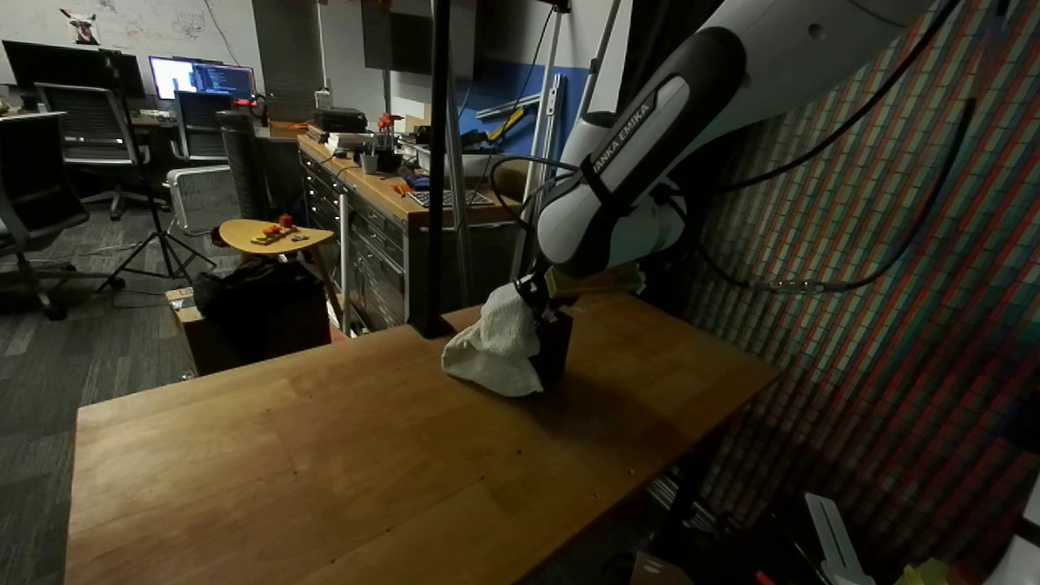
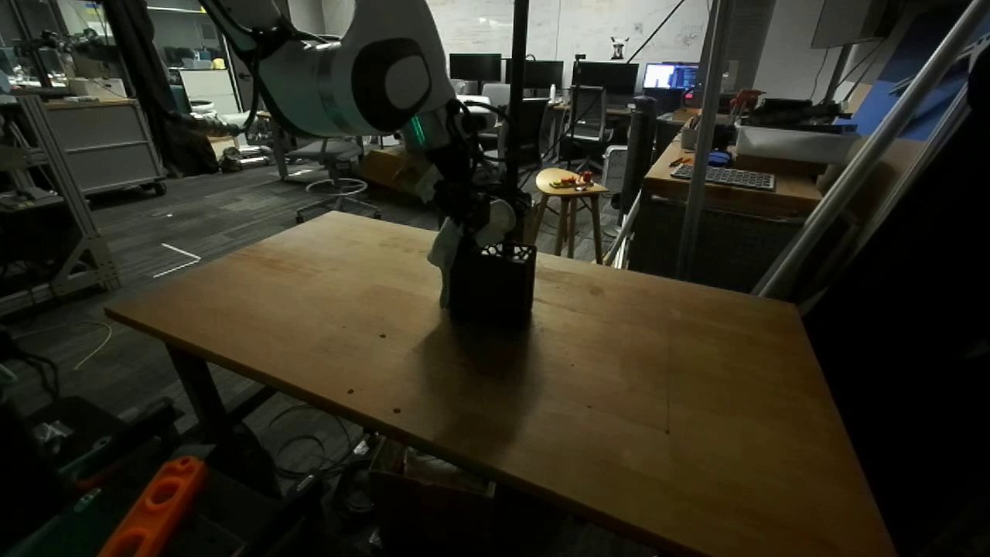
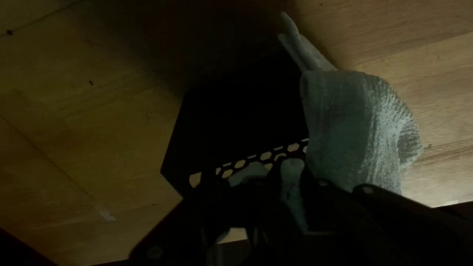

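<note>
A whitish cloth [image 1: 495,341] hangs beside a black box [image 1: 553,347] on the wooden table, its lower end reaching the tabletop in exterior view 1. My gripper [image 1: 536,291] is at the box's top edge, shut on the upper part of the cloth. In the wrist view the cloth [image 3: 359,128] drapes over the right side of the black box [image 3: 239,115], whose rim has hexagonal holes. Dark shapes hide most of the gripper there, with a bit of cloth showing between the fingers. In exterior view 2 the box [image 2: 492,286] covers much of the cloth [image 2: 446,260].
The table [image 1: 322,458] is bare around the box. A black upright post [image 1: 436,195] stands at its far edge. A stool [image 1: 275,236] with small coloured items and a cluttered workbench [image 1: 390,195] are beyond the table.
</note>
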